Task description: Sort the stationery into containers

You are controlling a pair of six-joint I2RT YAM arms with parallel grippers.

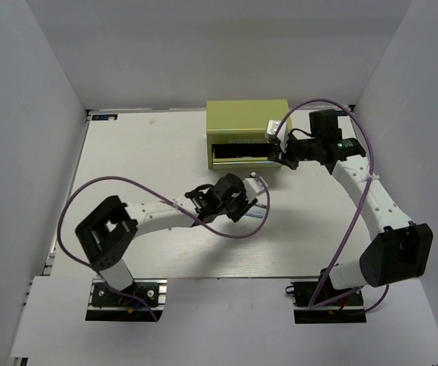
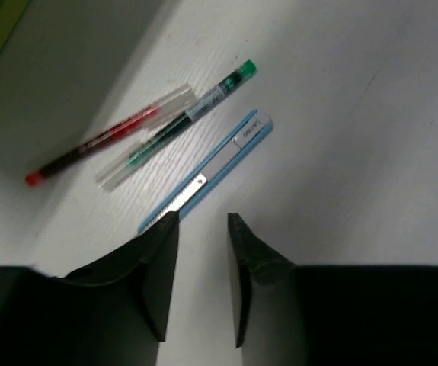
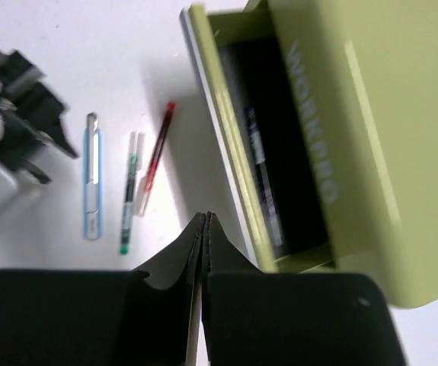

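On the white table lie a blue utility knife (image 2: 219, 164), a green-capped pen (image 2: 180, 122) and a red pen (image 2: 112, 139), side by side. My left gripper is open just short of the knife, its fingers apart with nothing between them. The olive box (image 1: 247, 118) has its front drawer (image 3: 230, 164) pulled out, and a dark pen (image 3: 263, 179) lies inside. In the top view my right gripper (image 1: 276, 158) is by the drawer's right part; the right wrist view shows its fingers (image 3: 180, 259) shut together, nothing visible between them.
The left gripper, partly blurred, shows at the edge of the right wrist view beside the knife. Purple cables (image 1: 356, 221) loop around both arms. The table's left part (image 1: 135, 145) and right front are clear.
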